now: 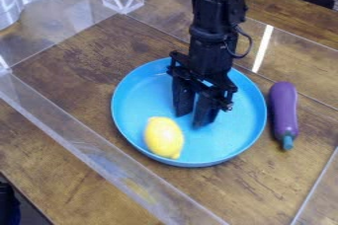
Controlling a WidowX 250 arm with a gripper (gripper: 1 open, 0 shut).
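Observation:
The black arm comes down from the top into a blue plate, where its gripper is low over the middle. A yellow oval object lies in the plate's lower left, apart from the gripper. The dark fingers overlap each other in view, so their opening and anything between them cannot be made out.
A purple object with a teal tip, like an eggplant, lies just right of the plate. The wooden table is clear at left. Clear strips run along the left side, and a pale strip stands at upper right.

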